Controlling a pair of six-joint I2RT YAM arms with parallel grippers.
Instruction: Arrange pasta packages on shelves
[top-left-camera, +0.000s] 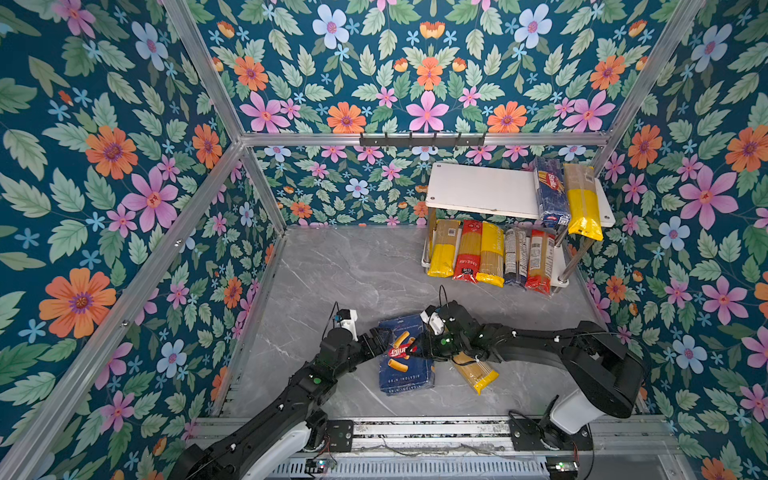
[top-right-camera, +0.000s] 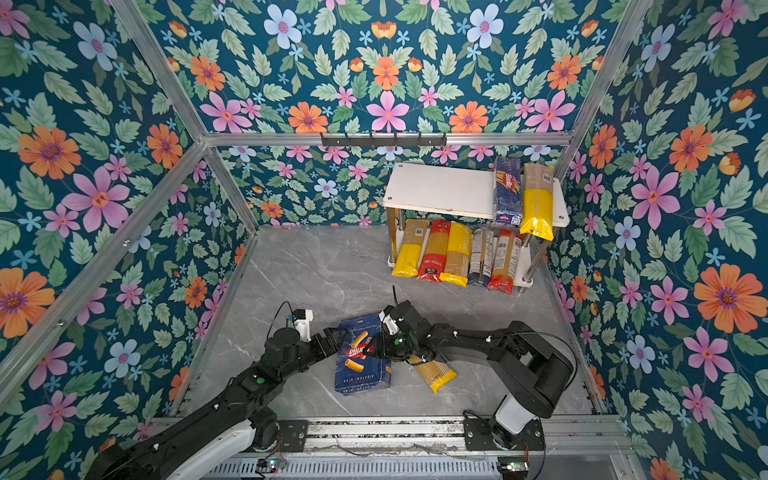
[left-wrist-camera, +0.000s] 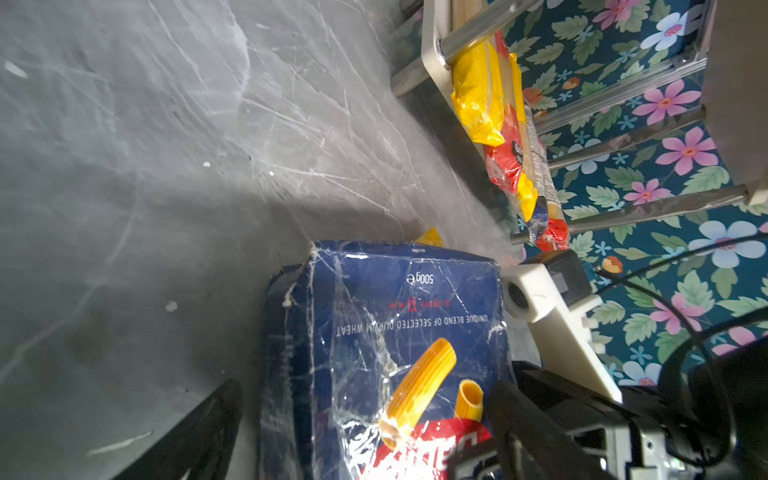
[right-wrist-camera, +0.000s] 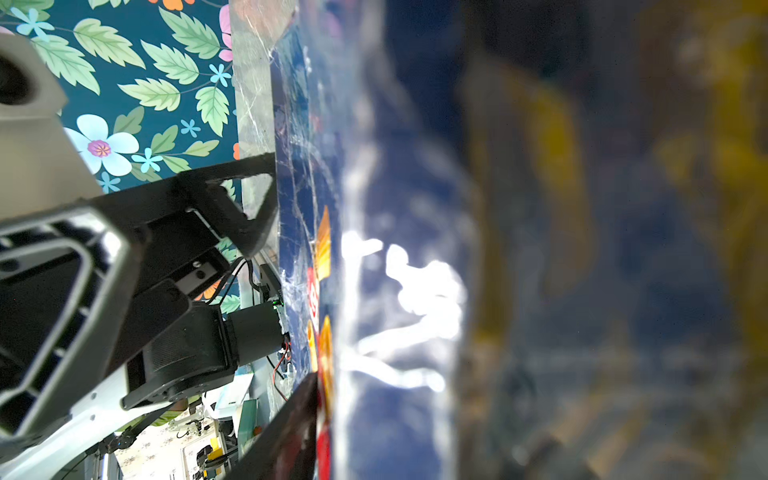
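Note:
A blue rigatoni package (top-left-camera: 404, 376) lies on the grey floor between both grippers. My left gripper (top-left-camera: 373, 342) is at its left side; in the left wrist view its fingers straddle the package. My right gripper (top-right-camera: 384, 344) is at the right side, its wrist view filled by shiny blue wrapping. Whether either grips it is unclear. A yellow spaghetti pack (top-left-camera: 478, 374) lies partly under the right arm. The lower shelf holds several packs, including red (top-left-camera: 468, 252) and yellow (top-left-camera: 444, 252); the upper holds a blue (top-left-camera: 549, 192) and a yellow pack (top-left-camera: 582, 200).
The white upper shelf (top-left-camera: 480, 185) has bare space on its left part. Open floor (top-left-camera: 336, 264) lies left of the shelving unit. Metal frame rails and patterned walls border the area.

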